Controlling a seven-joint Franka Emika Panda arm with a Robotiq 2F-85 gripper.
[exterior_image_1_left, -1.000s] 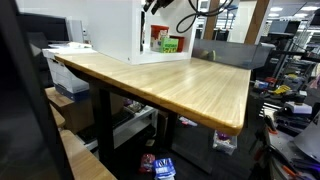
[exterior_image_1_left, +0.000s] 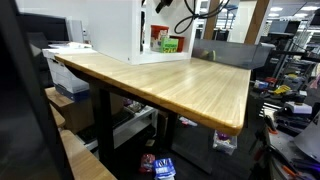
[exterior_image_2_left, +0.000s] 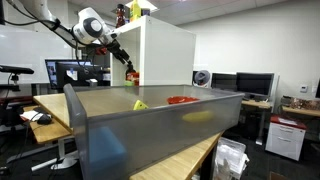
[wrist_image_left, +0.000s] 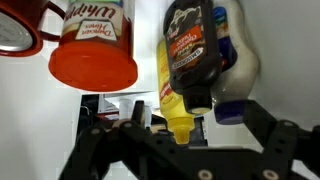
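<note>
My gripper is open, its dark fingers standing apart at the lower left and lower right of the wrist view. A yellow bottle (wrist_image_left: 172, 101) points its tip into the gap between them. Beside it lies a dark bottle with an orange-red label (wrist_image_left: 187, 43), partly over a white and blue bottle (wrist_image_left: 236, 62). At upper left is a jar with a red-orange lid (wrist_image_left: 93, 64). In the second exterior view the gripper (exterior_image_2_left: 130, 72) hangs by the white shelf unit, above a red item (exterior_image_2_left: 133, 78); contact cannot be judged there.
A red mug (wrist_image_left: 20, 28) sits at the wrist view's left edge. The white shelf wall (exterior_image_2_left: 165, 52) rises close to the arm. Green and red containers (exterior_image_1_left: 169, 44) stand at the shelf. Much of the wooden table (exterior_image_1_left: 180, 88) is bare.
The arm at the top of the first exterior view has shifted slightly upward. Table and containers look unchanged.
</note>
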